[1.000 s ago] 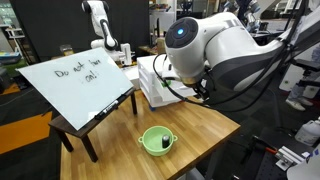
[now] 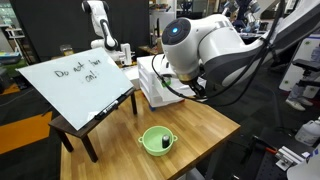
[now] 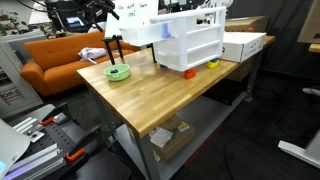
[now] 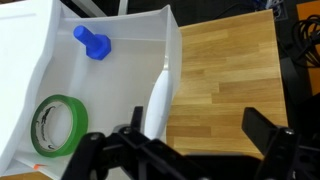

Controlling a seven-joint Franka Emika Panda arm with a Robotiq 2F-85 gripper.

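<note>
My gripper is open, its two dark fingers wide apart, with nothing gripped between them. In the wrist view the left finger overlaps the edge of the white storage unit's open bin [image 4: 135, 65]; contact cannot be told. Inside that bin lie a roll of green tape [image 4: 58, 125] and a blue piece [image 4: 92, 42]. Bare wood shows under the right finger. A light green bowl [image 2: 158, 140] stands on the table, holding a small dark object [image 2: 166, 141]. The bowl [image 3: 117, 72] is near the table's corner in exterior view 2.
The white storage unit [image 3: 192, 45] stands on the wooden table [image 3: 155, 95], with small red and yellow pieces close by. A large white board with handwriting [image 2: 80, 82] leans on a dark stand. Much of the table's near surface is clear.
The arm's wrist has shifted and turned slightly in exterior view 1. The bowl and its dark object have stayed in place.
</note>
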